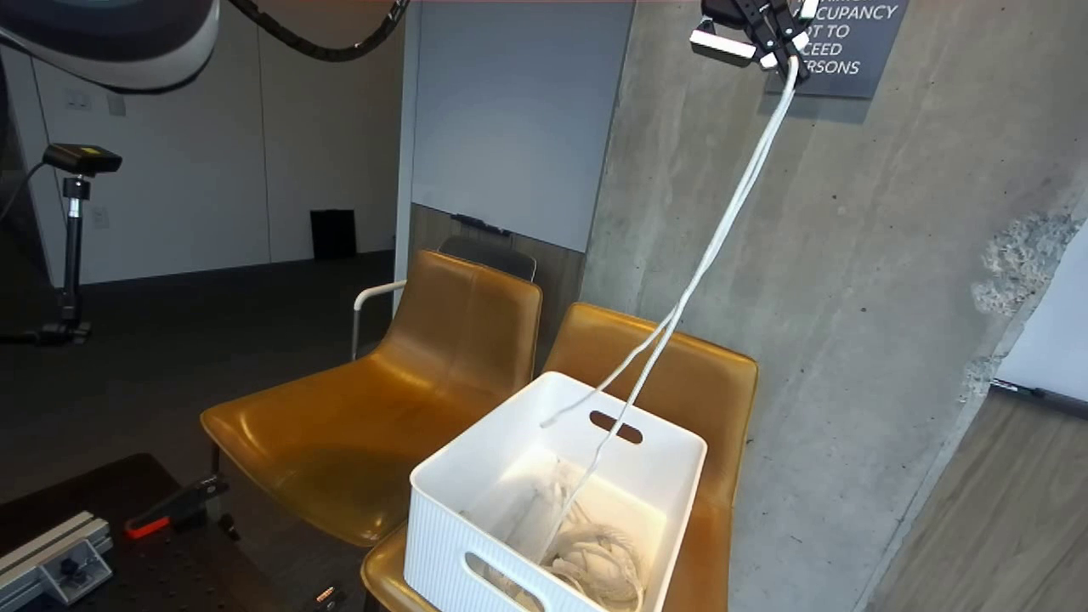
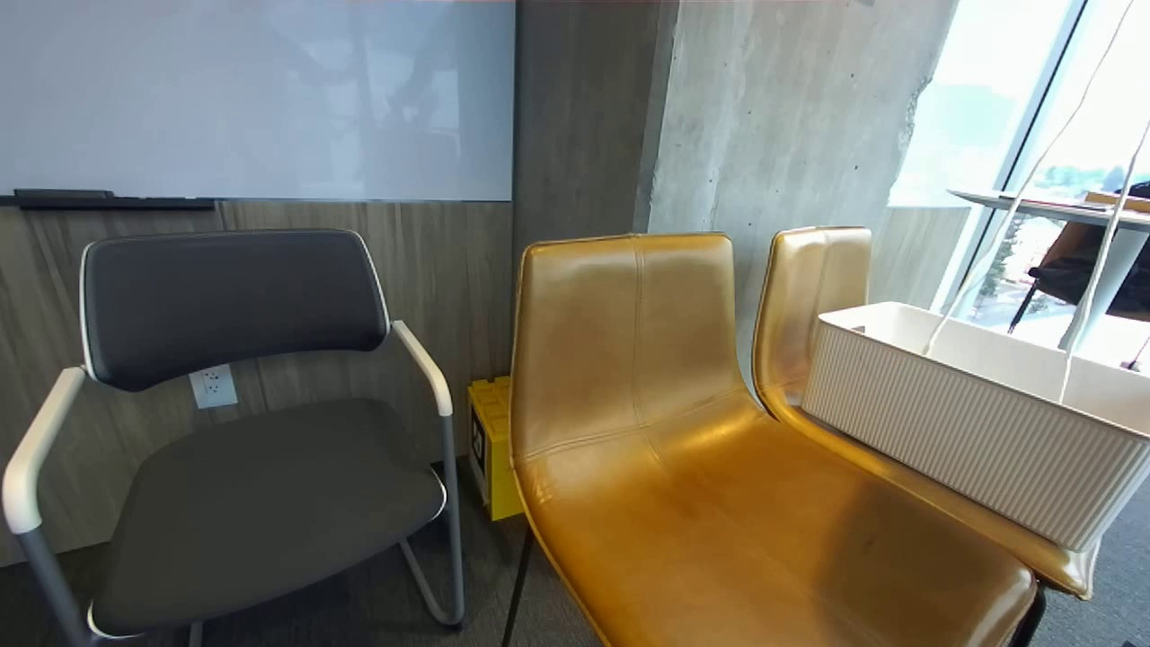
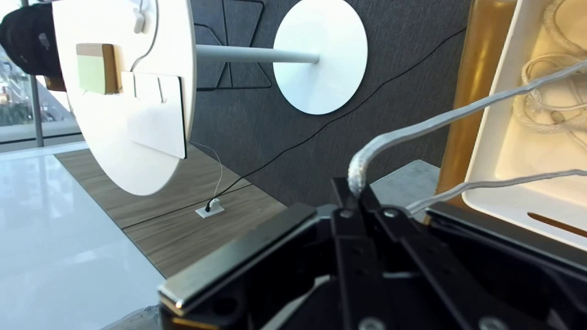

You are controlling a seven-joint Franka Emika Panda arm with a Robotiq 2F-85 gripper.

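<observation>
High in exterior view 1, at the top edge, my gripper (image 1: 795,67) is shut on a white rope (image 1: 730,214). Two strands of the rope run from the fingertips down toward the white ribbed bin (image 1: 440,529). One strand drops onto the coiled rope inside; the other ends in the air over the bin, near its back wall. From the wrist, the rope (image 3: 418,127) bends out of the fingers (image 3: 355,242), and a second strand passes behind them. In exterior view 2 both strands show above the bin (image 2: 959,426), but the gripper is out of frame.
The bin stands on a tan chair (image 1: 714,382), with another tan chair (image 1: 449,326) beside it. A concrete wall (image 1: 867,255) rises behind. The wrist view shows a round white table (image 3: 148,170) and a black cable on the floor.
</observation>
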